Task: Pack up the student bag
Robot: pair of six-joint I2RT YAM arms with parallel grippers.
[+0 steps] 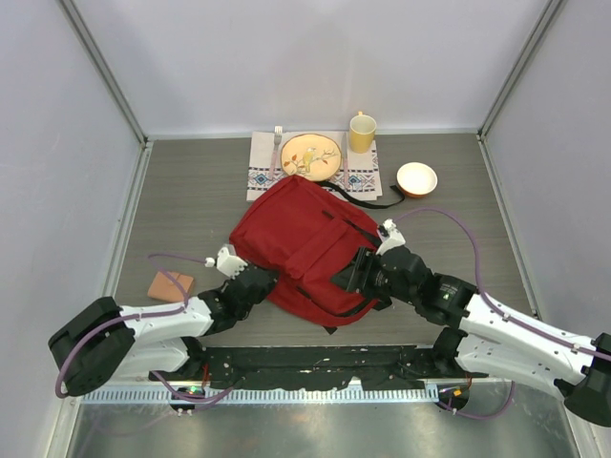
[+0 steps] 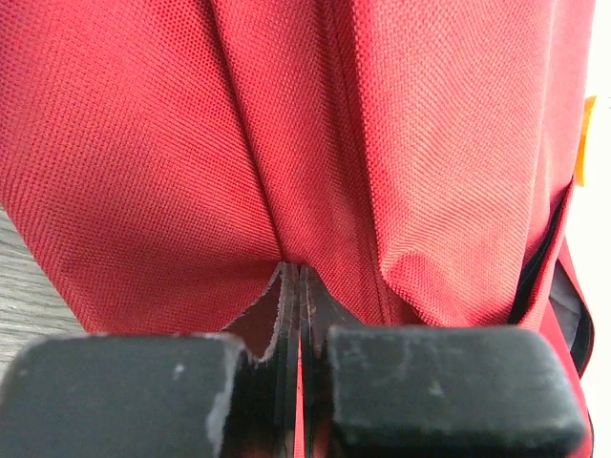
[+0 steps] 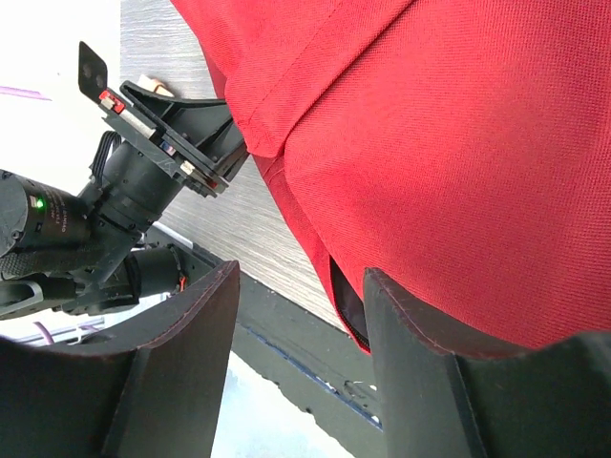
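Note:
The red bag (image 1: 296,229) lies flat and creased across the middle of the table, with black straps reaching out at the back and front. My left gripper is shut at the bag's left side, its tips against the red fabric, with no clear sign of fabric between them. My right gripper is open over the bag's right part; below its fingers the fabric and a dark slit at the bag's edge (image 3: 346,296) show. A small tan item (image 1: 172,286) lies at the front left, left of the bag.
A placemat (image 1: 261,169) with plate (image 1: 310,156), fork and knife lies at the back, beside a yellow mug (image 1: 362,135) and a bowl (image 1: 416,179). Bare table (image 1: 181,200) is free at the left. Walls enclose the sides and back.

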